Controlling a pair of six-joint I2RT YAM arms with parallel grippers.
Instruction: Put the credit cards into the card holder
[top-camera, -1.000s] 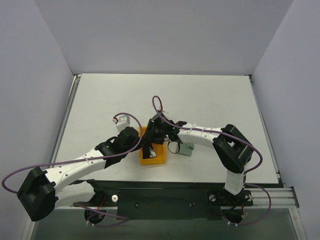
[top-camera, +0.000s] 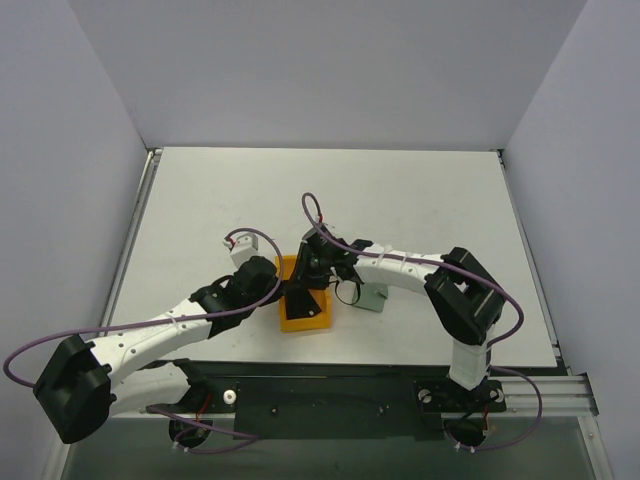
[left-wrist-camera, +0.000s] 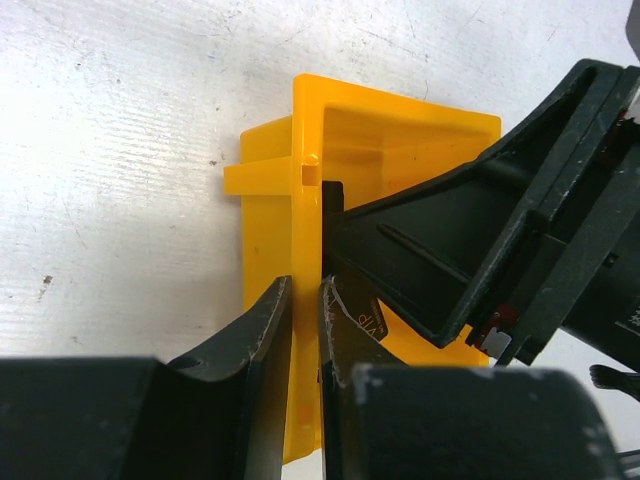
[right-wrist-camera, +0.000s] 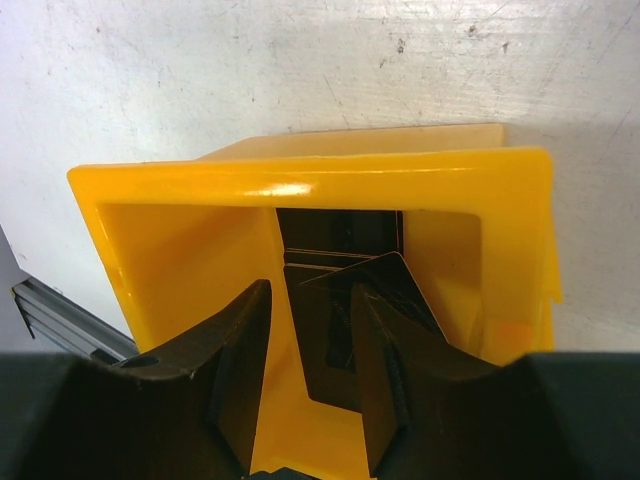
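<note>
A yellow box (top-camera: 305, 324) with an open top stands at the middle front of the table, black cards (top-camera: 302, 302) inside it. My left gripper is shut on the box's wall. In the right wrist view, one black card (right-wrist-camera: 345, 232) lies flat at the far end, and another black card (right-wrist-camera: 375, 285) lies askew over the cards nearer to me. My right gripper points into the box with its fingers apart and nothing visibly gripped; one fingertip overlaps the askew card in view. Whether it touches is unclear.
A flat grey-green item (top-camera: 370, 297) lies just right of the box, partly under the right arm; I cannot tell what it is. The white table (top-camera: 420, 200) is otherwise bare behind and to the right.
The bright glint on the cards in the box has faded, and the black card there appears flatter. The right gripper has shifted only slightly; the left arm and box look still.
</note>
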